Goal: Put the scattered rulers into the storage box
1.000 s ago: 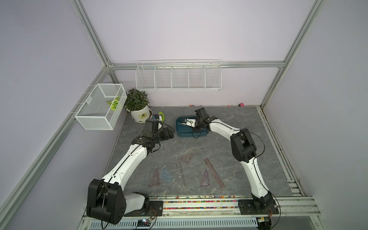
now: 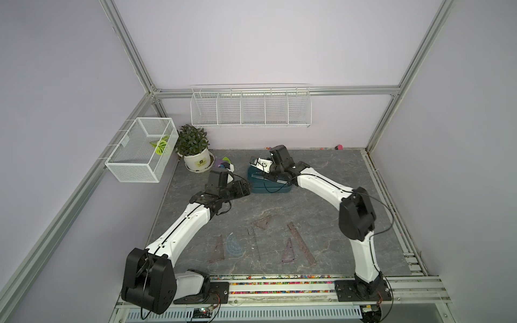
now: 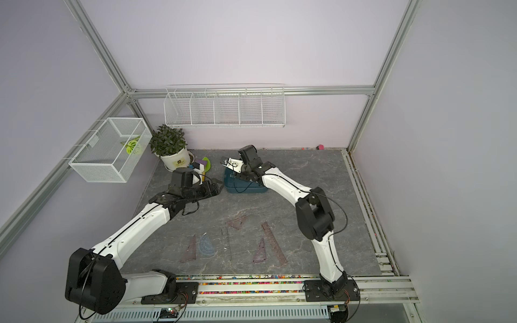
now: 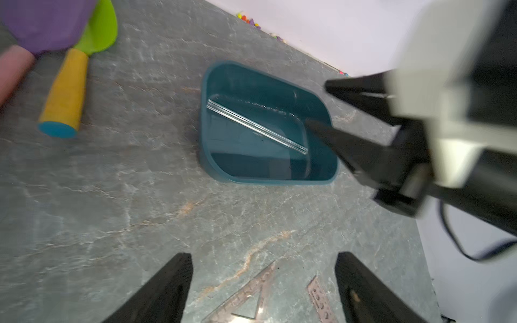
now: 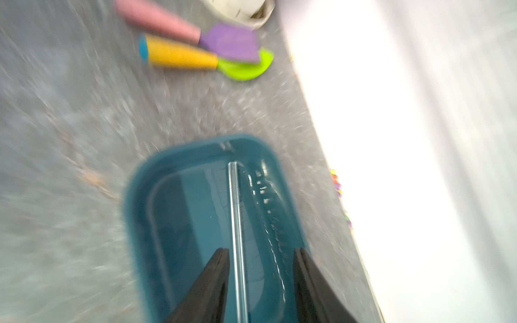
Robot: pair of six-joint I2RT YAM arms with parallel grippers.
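A dark teal storage box (image 4: pixel 258 169) holds a clear straight ruler (image 5: pixel 236 210). My right gripper hangs over it, fingers apart with nothing visible between them. My left gripper is open, left of the box above the table. Scattered on the front table are a long pink ruler (image 2: pixel 301 243), pink triangles (image 2: pixel 261 222) (image 2: pixel 288 252) (image 2: pixel 218 249), a blue protractor (image 2: pixel 233 244) and a clear narrow ruler (image 2: pixel 253 245).
A potted plant (image 2: pixel 192 150) and spatulas (image 4: pixel 67 91) stand or lie at back left. A white wire basket (image 2: pixel 141 167) hangs on the left, a divided rack (image 2: pixel 251 107) at the back. The table's right side is clear.
The right arm has risen from inside the box, leaving the ruler there. The left arm has shifted slightly right, toward the box.
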